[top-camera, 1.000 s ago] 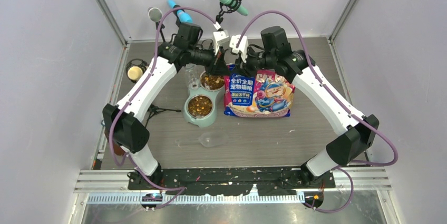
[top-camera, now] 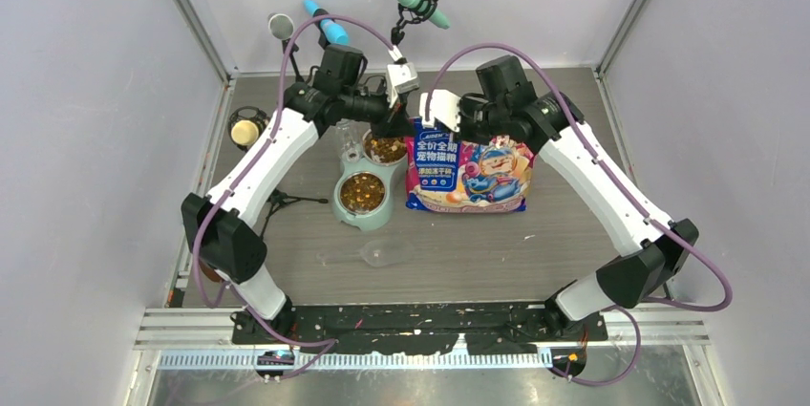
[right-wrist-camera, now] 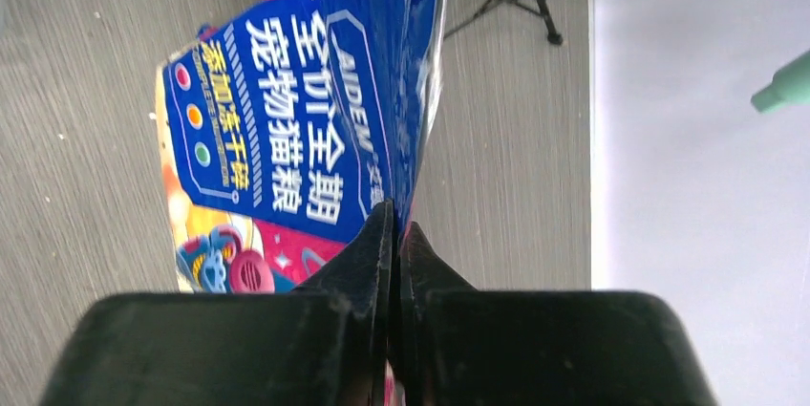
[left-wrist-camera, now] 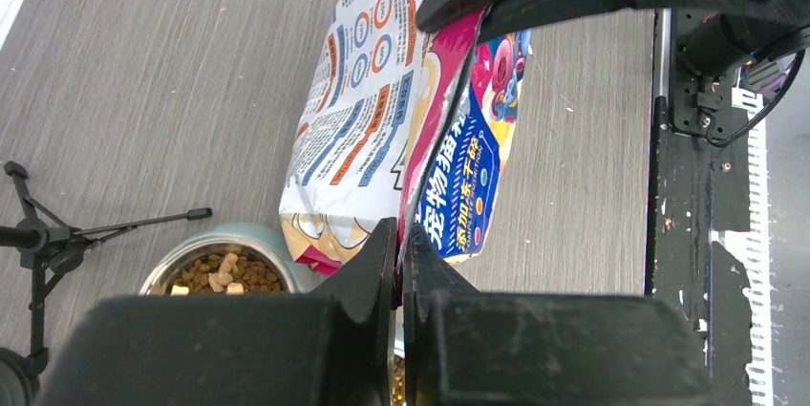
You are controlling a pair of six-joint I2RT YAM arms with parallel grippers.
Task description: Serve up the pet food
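Observation:
The colourful pet food bag (top-camera: 478, 177) stands on the table, a blue panel with white lettering on its front. In the left wrist view, my left gripper is shut on the thin upper edge of the bag at one corner. Farther along that edge, my right gripper is shut on the bag's rim, the film pinched and creased. Whether the bag's top is sealed cannot be told. Left of it sits a pale green double feeder (top-camera: 348, 215); brown food fills its front bowl (top-camera: 363, 192) and its rear bowl (top-camera: 385, 149).
A clear scoop (top-camera: 384, 252) lies in front of the feeder. A clear container (top-camera: 348, 141) stands beside the rear bowl. At the left is a small black tripod (top-camera: 279, 200); lamp-like stands line the back. Table space at the front right is bare.
My right gripper has shifted slightly right and toward the front along the bag's top, widening the gap between the two grippers. The left arm has barely moved.

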